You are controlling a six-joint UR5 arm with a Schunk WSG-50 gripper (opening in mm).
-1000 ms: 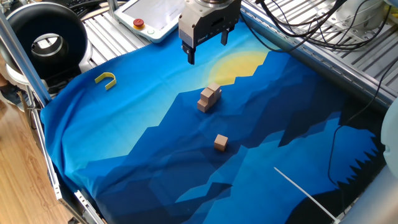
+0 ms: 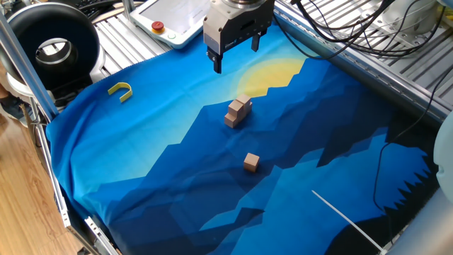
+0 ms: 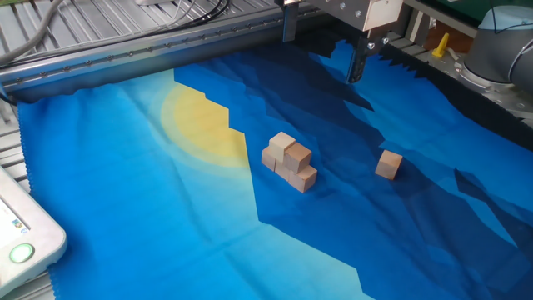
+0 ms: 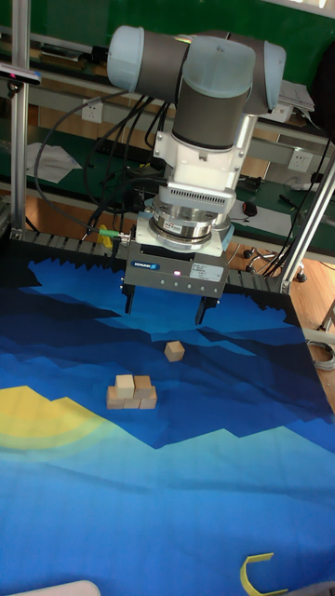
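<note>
Several wooden cubes form a small two-layer stack (image 2: 237,113) on the blue cloth. In view 2, a row of cubes carries two more on top, making up the stack (image 3: 289,162). A single loose cube (image 2: 251,163) lies apart from it, also visible in view 2 as the loose cube (image 3: 389,165) and in view 3 as the loose cube (image 4: 174,351). My gripper (image 2: 236,55) hangs above the cloth, clear of all the cubes. Its two dark fingers are wide apart with nothing between them, as the gripper (image 4: 165,310) in view 3 also shows.
A yellow hook-shaped piece (image 2: 122,92) lies on the cloth's left part. A tablet-like panel (image 2: 172,20) with a red button sits at the back edge. A thin white rod (image 2: 347,216) lies front right. Bare cloth surrounds the cubes.
</note>
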